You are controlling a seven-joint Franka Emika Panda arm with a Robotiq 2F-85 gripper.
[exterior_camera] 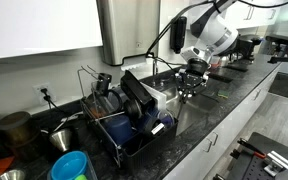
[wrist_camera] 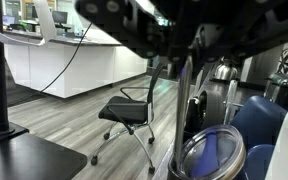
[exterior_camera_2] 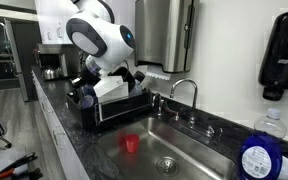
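In the wrist view my dark gripper fills the top and looks shut on a thin, shiny metal strip [wrist_camera: 185, 105], perhaps a utensil handle. The strip runs downward past a clear round container [wrist_camera: 213, 152] with something blue inside. Its lower end and what it touches cannot be made out. From the left-hand exterior view, my gripper [exterior_camera: 186, 88] points down at the right end of the dish rack [exterior_camera: 136, 142], near the sink [exterior_camera: 197, 115]. The white arm hides the fingers in the other exterior view.
Black pans [exterior_camera: 136, 95] and other dishes crowd the rack. A red cup [exterior_camera_2: 132, 143] sits in the sink left of the drain. A blue pot [exterior_camera: 72, 166] and metal pots [exterior_camera: 20, 128] stand left. A large bottle [exterior_camera_2: 259, 150] stands right of the sink.
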